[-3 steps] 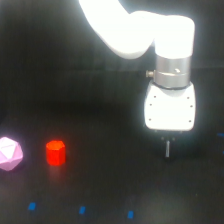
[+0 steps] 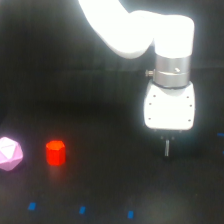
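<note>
My gripper [image 2: 167, 148] points straight down at the right of the camera view, above a dark surface. Only a thin, short fingertip shows below its white housing, so whether the gripper is open or shut is unclear. At the left stands a small red block [image 2: 55, 153], well apart from the gripper. A pink, many-faced ball [image 2: 9, 154] sits beside it, partly cut off by the left edge of the picture. No object shows at the fingertip.
Small blue marks lie along the front of the dark surface, among them a left mark [image 2: 31, 206], a middle mark [image 2: 82, 210] and a right mark [image 2: 130, 214]. Between the red block and the gripper the surface looks clear.
</note>
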